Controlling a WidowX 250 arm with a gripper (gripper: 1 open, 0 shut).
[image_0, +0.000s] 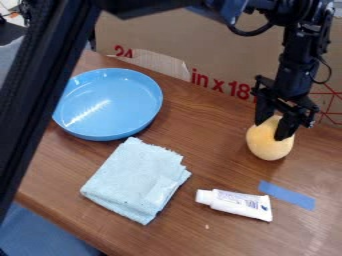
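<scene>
My black gripper (278, 112) is at the right side of the camera view, shut on a round pale-yellow object (269, 146), which sits low at the wooden table's surface; whether it rests on the wood is hard to tell. A blue plate (107, 104) lies at the left, and a folded pale-blue cloth (135, 178) lies below it.
A white tube (234, 203) and a strip of blue tape (287, 196) lie at the front right. A cardboard box (201, 61) stands along the back. A large dark bar (40, 90) crosses the left of the view. The table's middle is clear.
</scene>
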